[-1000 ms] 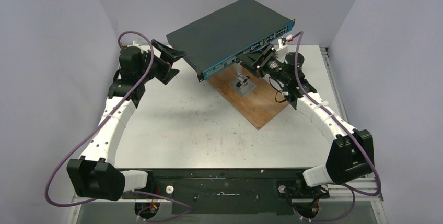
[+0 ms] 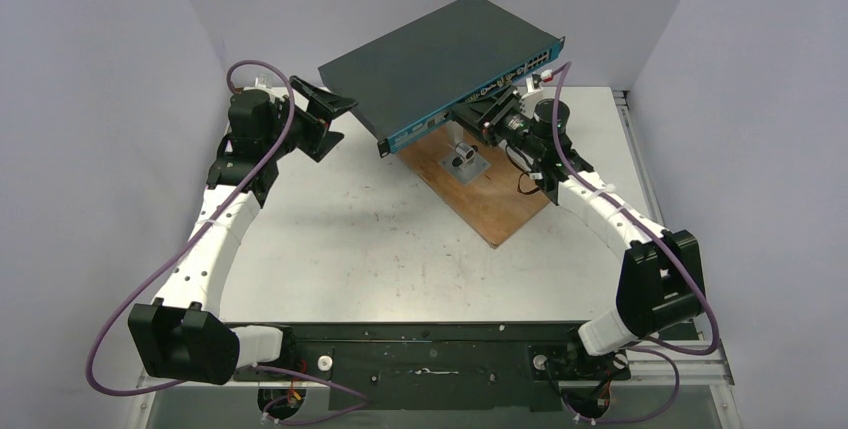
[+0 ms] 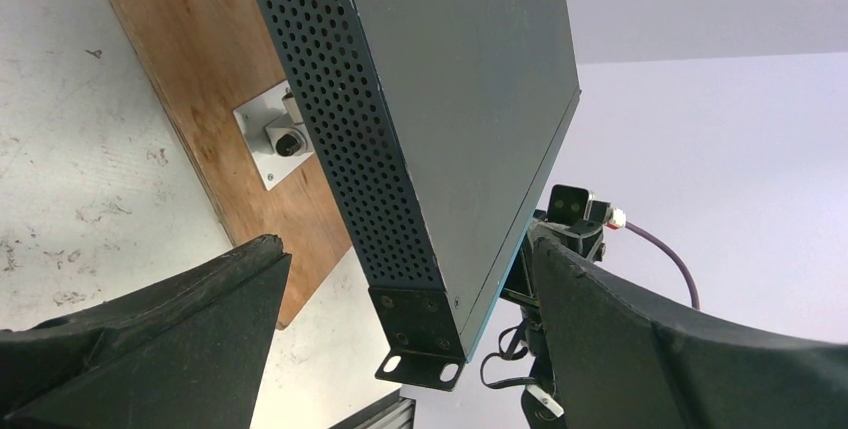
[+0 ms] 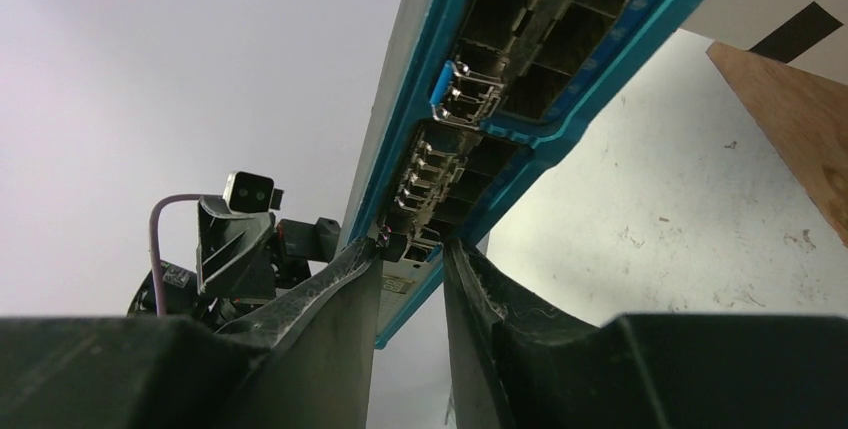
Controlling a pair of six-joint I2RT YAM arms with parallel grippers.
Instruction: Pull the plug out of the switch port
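Note:
A dark rack switch (image 2: 430,59) with a blue front panel is held up tilted on a stand. My right gripper (image 2: 462,114) is at that panel; in the right wrist view its fingertips (image 4: 458,259) are close together at a row of ports (image 4: 430,174), part open, and whether a plug sits between them I cannot tell. My left gripper (image 2: 330,101) stands open beside the switch's left end, with the perforated side (image 3: 350,149) and its bracket (image 3: 420,329) between its fingers in view, apparently not touching.
A wooden board (image 2: 490,209) with a metal stand base (image 2: 460,171) lies on the white tabletop (image 2: 330,249). Walls close in on both sides and at the back. The front of the table is clear.
Over the last second my right arm has shifted a little left along the switch panel, mostly in the earlier half. My left arm and the switch have not visibly moved.

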